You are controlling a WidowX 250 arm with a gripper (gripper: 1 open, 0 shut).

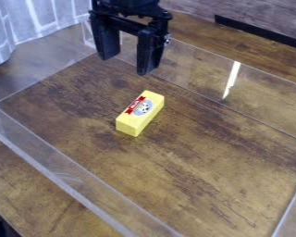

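A yellow box (pixel 140 115) with a red and white label lies on the wooden floor of a clear-walled enclosure, near the middle of the camera view. My black gripper (pixel 126 57) hangs above and behind it at the top, apart from the box. Its two fingers stand apart, open, with nothing visible between them.
Clear plastic walls border the wooden surface (pixel 200 176) on the sides and back. A pale curtain (pixel 18 23) hangs at the top left, and a black strip runs near the back right. The floor around the box is clear.
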